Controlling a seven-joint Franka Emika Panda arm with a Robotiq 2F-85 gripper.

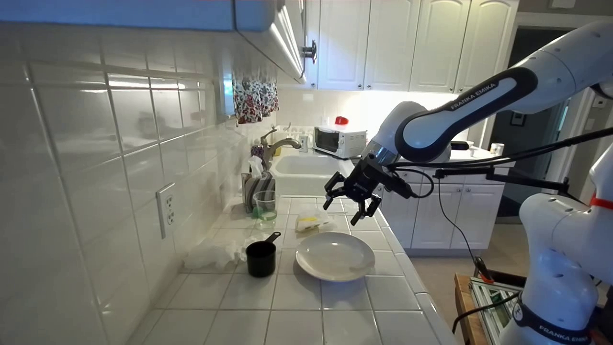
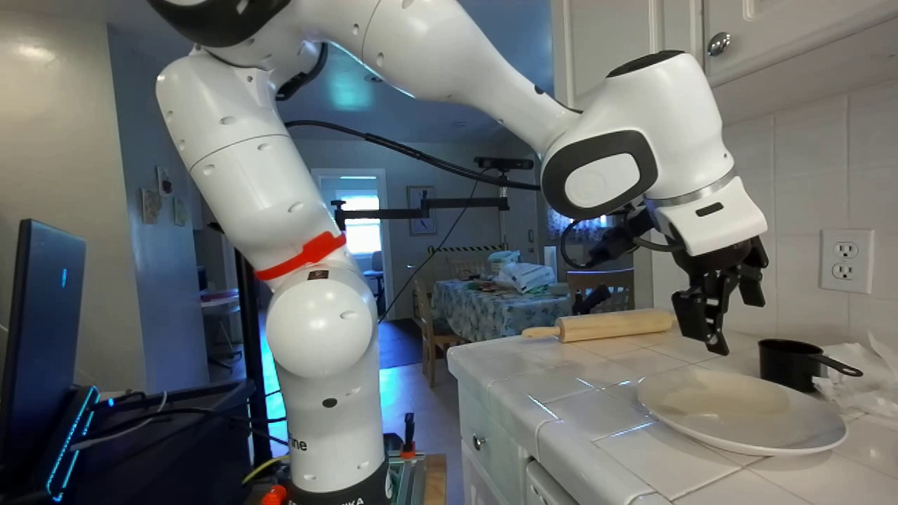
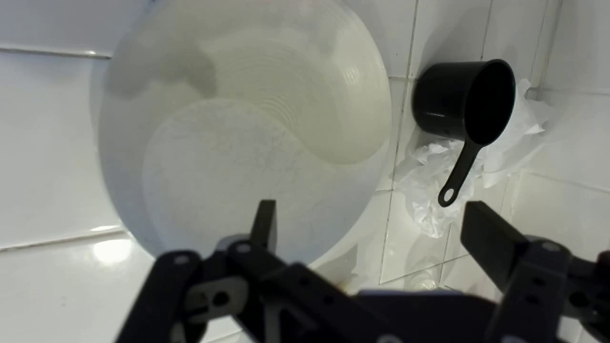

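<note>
My gripper point(image 1: 342, 213) hangs above the counter, its fingers spread wide and nothing between them. Below and a little nearer the exterior view 1 camera lies a round pale plate point(image 1: 335, 257), which fills much of the wrist view point(image 3: 257, 154) and looks empty. Beside the plate, on the wall side, a black measuring cup point(image 1: 261, 258) stands upright. In the wrist view the cup's handle point(image 3: 459, 173) reaches over crumpled white paper point(image 3: 432, 214). The gripper touches neither the plate nor the cup.
A clear tumbler point(image 1: 265, 209) and a yellow-and-white packet point(image 1: 312, 221) are farther back, before the sink point(image 1: 307, 166). A rolling pin point(image 2: 614, 325) lies at the counter's other end. Bare tiles point(image 1: 293, 322) surround the plate's near side.
</note>
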